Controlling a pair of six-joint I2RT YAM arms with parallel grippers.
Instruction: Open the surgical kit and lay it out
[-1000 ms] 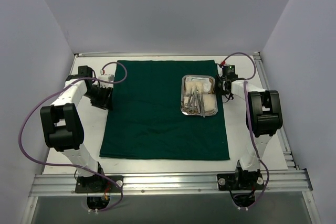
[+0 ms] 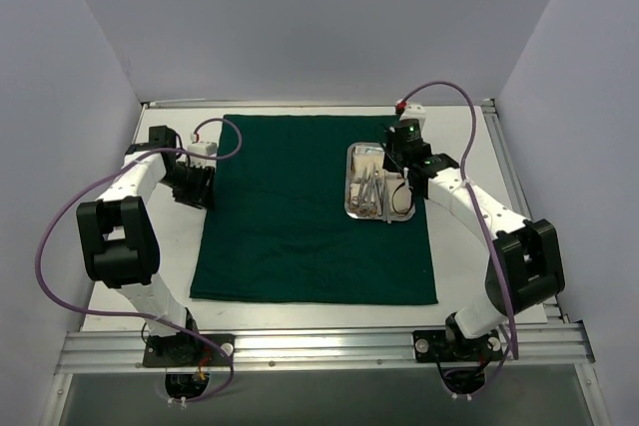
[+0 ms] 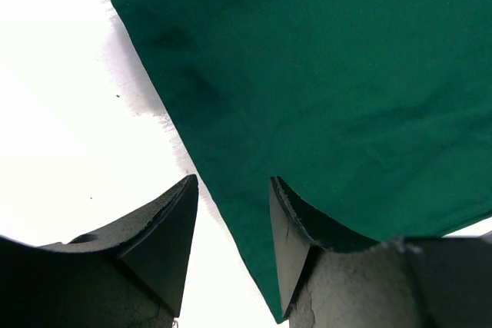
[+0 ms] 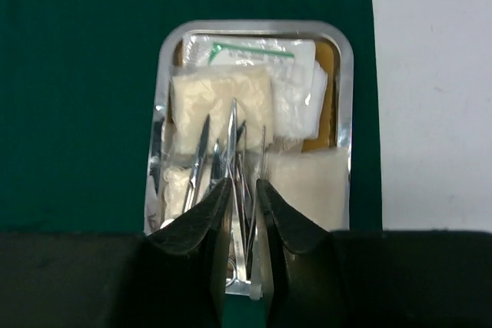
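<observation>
A metal tray (image 2: pixel 349 197) lies on the right part of the green drape (image 2: pixel 290 246), holding wrapped gauze packs (image 4: pixel 223 90) with forceps, scissors and other steel instruments (image 4: pixel 234 144) on top. My right gripper (image 2: pixel 393 155) is raised over the tray's upper part; in its wrist view the fingertips (image 4: pixel 244 190) are a small distance apart, in front of the instruments, with nothing seen held. My left gripper stands open at the drape's left edge, nothing between its fingers.
White table surface (image 2: pixel 160 246) borders the drape on both sides. The middle and lower parts of the drape are bare. Grey walls enclose the workspace.
My right arm has lifted and swung left from the drape's right edge to over the tray. The left arm and the tray look unmoved.
</observation>
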